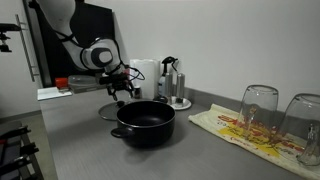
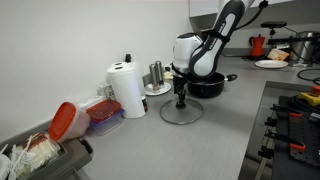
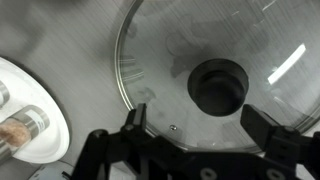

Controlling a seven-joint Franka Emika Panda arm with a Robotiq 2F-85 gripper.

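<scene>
A round glass lid [image 2: 181,112] with a black knob [image 3: 217,86] lies flat on the grey table. Beside it stands a black pot [image 1: 146,122], uncovered, its inside empty as far as exterior view 1 shows. My gripper is over the lid with its fingers spread apart, one to either side of the knob in the wrist view. Nothing is held between them. From the exterior views the fingertips appear close above the knob; whether they touch it I cannot tell.
A white plate [image 3: 30,112] with shakers on it sits near the lid, and a paper towel roll [image 2: 124,90] is close by. Two upturned glasses [image 1: 259,108] rest on a yellow cloth [image 1: 225,126]. The table's front part is clear.
</scene>
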